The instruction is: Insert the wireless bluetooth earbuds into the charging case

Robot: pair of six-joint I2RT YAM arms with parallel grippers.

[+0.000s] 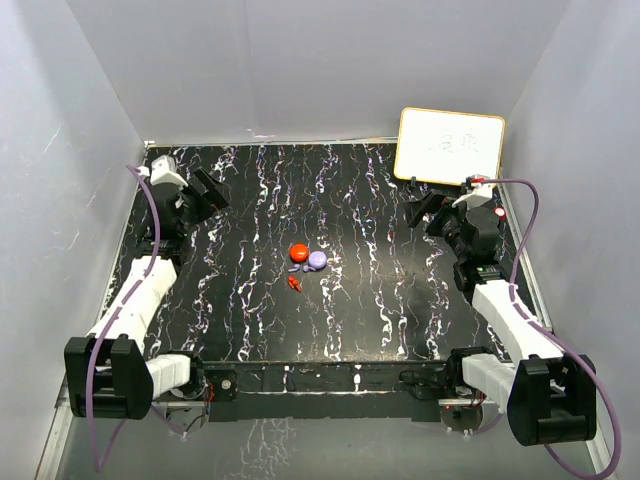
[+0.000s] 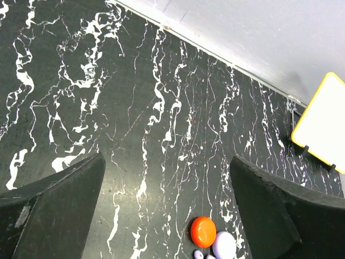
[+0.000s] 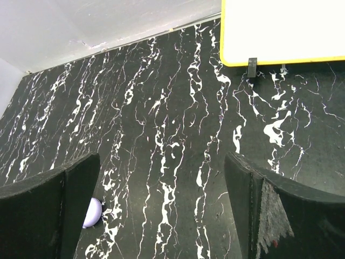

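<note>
Near the middle of the table a red round case (image 1: 299, 253) and a lavender round case (image 1: 317, 260) sit side by side. Small lavender earbuds (image 1: 300, 268) lie just in front of them, and small red earbuds (image 1: 294, 284) lie a little nearer the front edge. The left wrist view shows the red case (image 2: 203, 232) and the lavender case (image 2: 224, 245) at its bottom. My left gripper (image 1: 220, 190) hangs open and empty at the far left. On the right, my right gripper (image 1: 411, 213) is open too, nothing between its fingers; the lavender case (image 3: 92, 212) peeks past one finger.
A white board with a yellow rim (image 1: 449, 146) stands at the back right, close behind the right arm. Otherwise the black marbled table (image 1: 330, 200) is clear around the cases. Grey walls enclose the back and sides.
</note>
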